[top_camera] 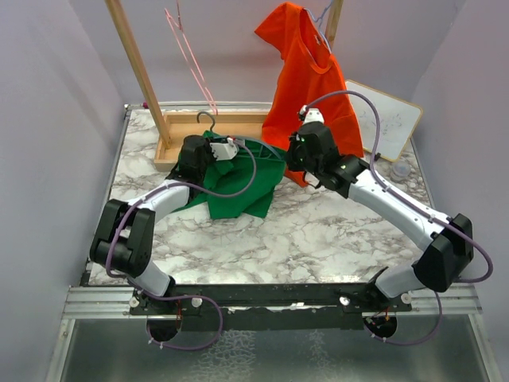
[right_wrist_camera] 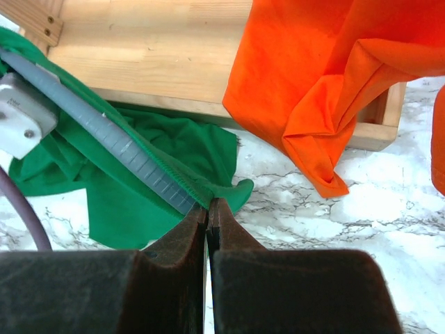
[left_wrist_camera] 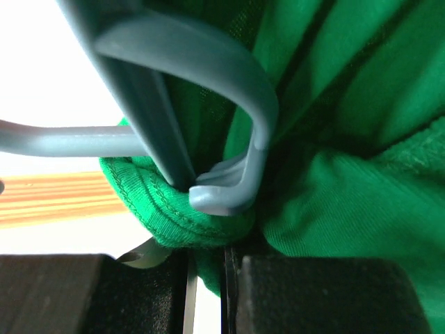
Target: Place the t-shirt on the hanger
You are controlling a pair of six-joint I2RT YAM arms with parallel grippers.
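Note:
A green T-shirt [top_camera: 238,195] hangs between both grippers with a grey hanger [top_camera: 266,145] inside it, the hook poking up on the left. My left gripper is shut on the green cloth at a folded collar, right below the hanger's grey plastic loops. My right gripper is shut at the shirt's right end, where green fabric and the end of the hanger meet its fingertips; how much is between them is hard to see.
A wooden box [right_wrist_camera: 160,49] lies behind the shirt. An orange shirt [top_camera: 306,79] hangs at the back right, near my right arm. A whiteboard [top_camera: 402,123] leans beside it. The front of the marble table is clear.

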